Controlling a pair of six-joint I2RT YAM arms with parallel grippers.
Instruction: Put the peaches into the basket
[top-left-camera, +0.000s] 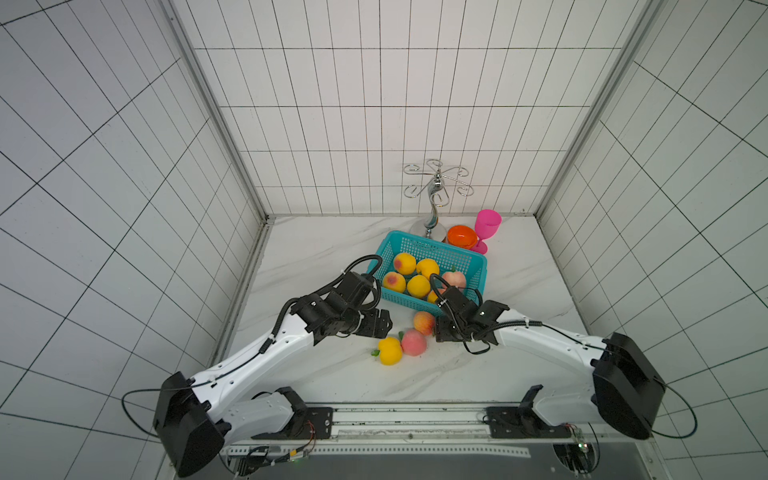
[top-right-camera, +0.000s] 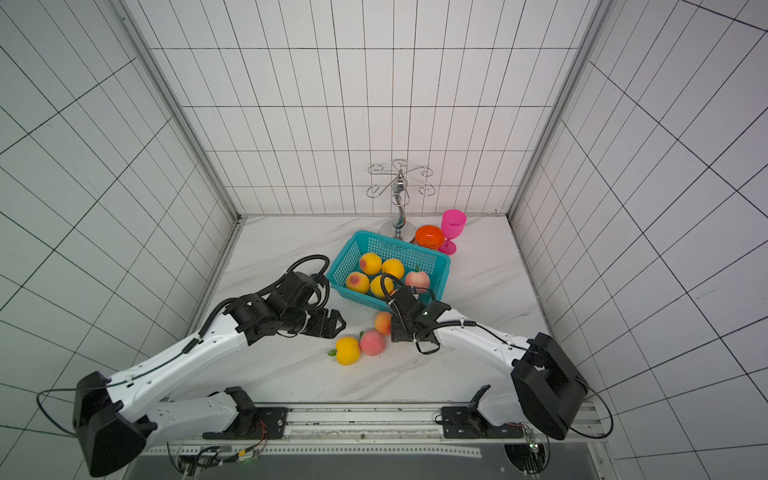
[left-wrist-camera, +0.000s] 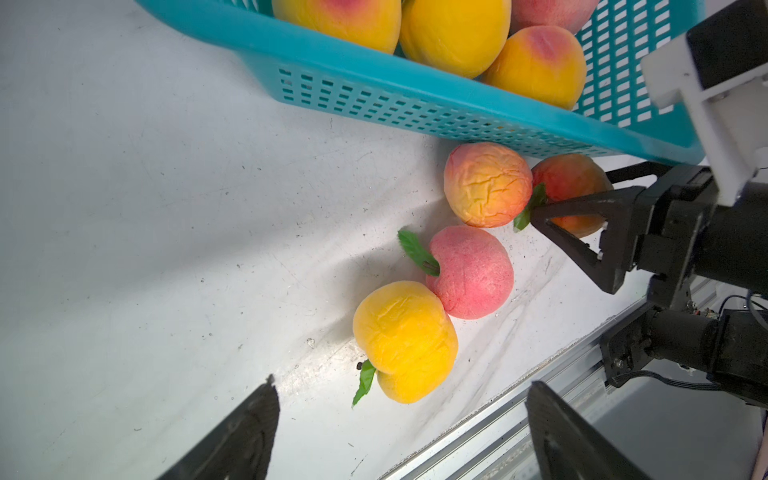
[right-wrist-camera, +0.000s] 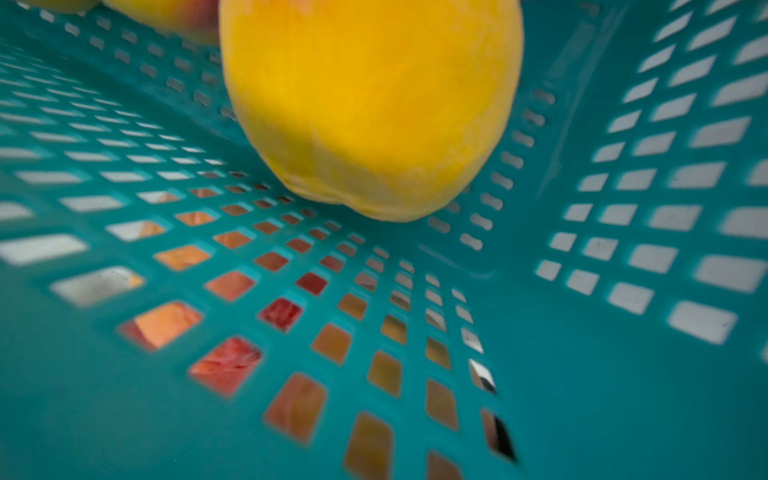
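The teal basket (top-left-camera: 477, 280) holds several yellow and pink peaches; one yellow peach (right-wrist-camera: 372, 104) fills the middle of the right wrist view. Against the basket's front side, my right gripper is shut on a red-orange peach (left-wrist-camera: 569, 177) low at the table. A wrinkled orange peach (left-wrist-camera: 487, 184) lies right beside it. A pink peach (left-wrist-camera: 470, 272) and a yellow peach (left-wrist-camera: 408, 340) with leaves lie nearer the front. My left gripper is open over this front area, empty between its fingers. The right gripper's fingers do not show in the right wrist view.
Behind the basket stand a silver stand (top-left-camera: 433, 216), an orange bowl (top-left-camera: 461, 236) and a pink goblet (top-left-camera: 487, 224). The table left of the basket (top-left-camera: 308, 248) and its right side are clear.
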